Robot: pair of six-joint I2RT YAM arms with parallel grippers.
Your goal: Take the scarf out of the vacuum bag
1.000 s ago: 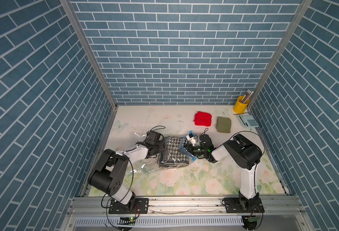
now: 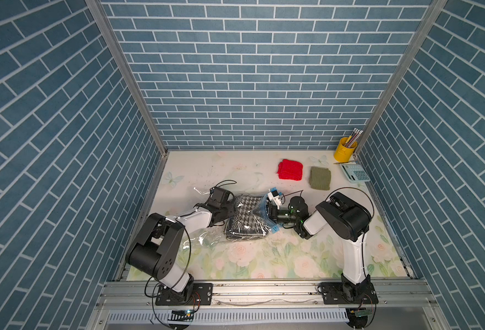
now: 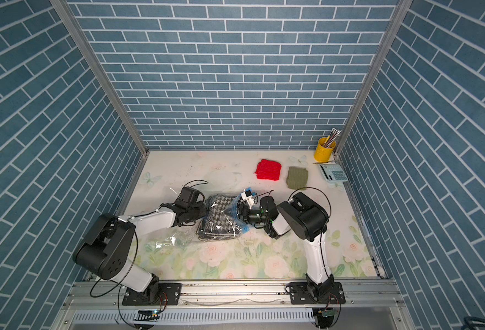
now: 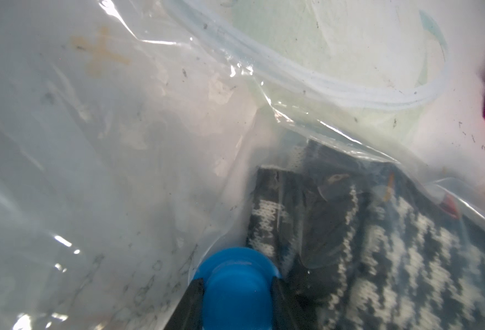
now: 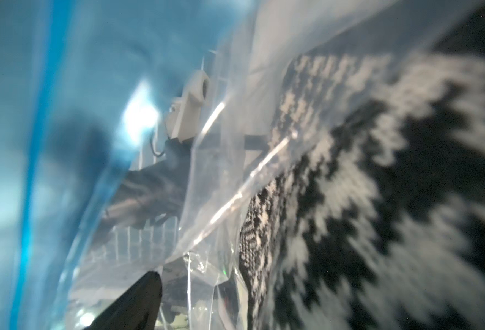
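Observation:
The folded houndstooth scarf lies inside the clear vacuum bag at the middle of the table. My left gripper is shut on a blue round piece of the bag, left of the scarf. My right gripper is at the bag's blue-edged mouth, on the scarf's right. In the right wrist view a dark finger sits among plastic, very close to the black-and-white knit; the other finger is hidden.
A red cloth, an olive cloth, a yellow pen cup and a calculator lie at the back right. The front of the table is clear.
My right gripper and wrist have shifted slightly at the bag's mouth, and the blue edge has moved with them. The left arm looks unchanged.

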